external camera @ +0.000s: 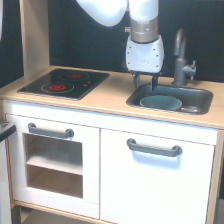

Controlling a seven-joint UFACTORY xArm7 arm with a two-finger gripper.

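Observation:
Above the back left part of the dark sink (203, 103) hangs my gripper (145, 84), pointing down from the white arm. Its two dark fingers look spread apart, and nothing shows between them. In the basin lies a dark greenish round dish (160, 102), just below and to the right of the fingertips. Fingers and dish appear apart, though the exact height of the gap is hard to judge.
A grey faucet (181, 62) rises behind the sink, close to the right of my gripper. The black stovetop (65, 83) sits at the left, with bare wooden counter (107, 98) between. Below are a glass-fronted oven door (56, 165) and a white cabinet door (150, 185).

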